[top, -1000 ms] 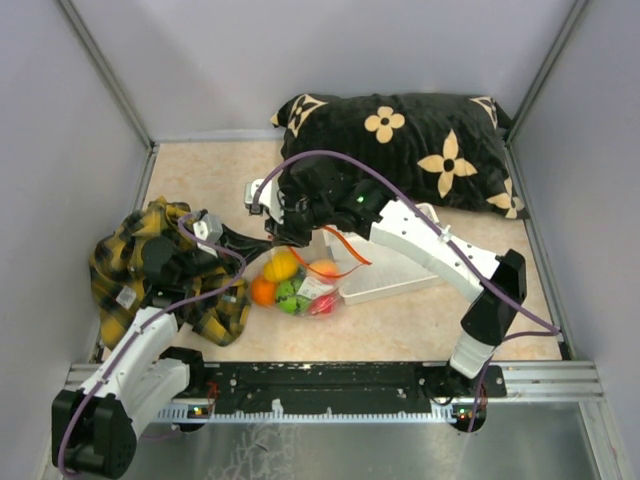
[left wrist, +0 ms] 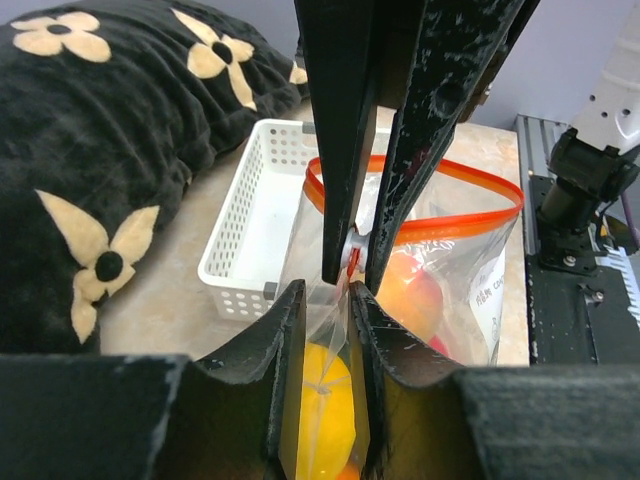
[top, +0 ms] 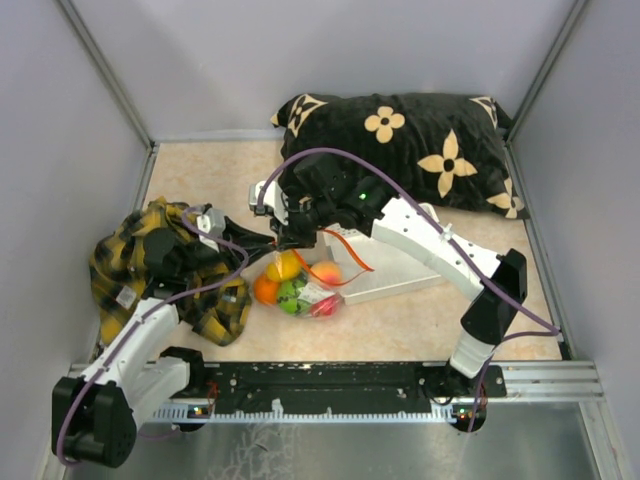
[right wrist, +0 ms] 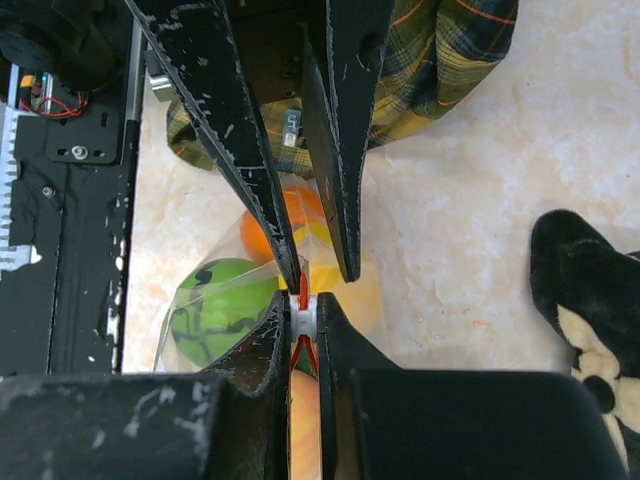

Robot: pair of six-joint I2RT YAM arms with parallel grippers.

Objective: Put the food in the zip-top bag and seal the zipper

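Note:
The clear bag (top: 311, 291) has an open orange zipper rim (top: 345, 247) and holds a yellow fruit (top: 283, 266), an orange (top: 266, 290), a green item (top: 291, 297), a peach-coloured fruit (top: 327, 272) and a red item (top: 325, 306). At the rim's left end, my right gripper is shut on the white zipper slider (right wrist: 304, 322). My left gripper meets it there with its fingers parted; the bag's clear edge and the yellow fruit show behind the gap. In the right wrist view, the left fingers (right wrist: 347, 240) straddle the zipper end just beyond the slider.
A white basket (left wrist: 212, 265), seen empty, stands right of the bag. At the back lies a dark flowered pillow (top: 410, 150); a yellow-black plaid cloth (top: 125, 270) lies beneath the left arm. Bare table (top: 420, 325) shows at front right.
The right gripper and the orange rim have shifted very slightly right. The fruit stays in the bag.

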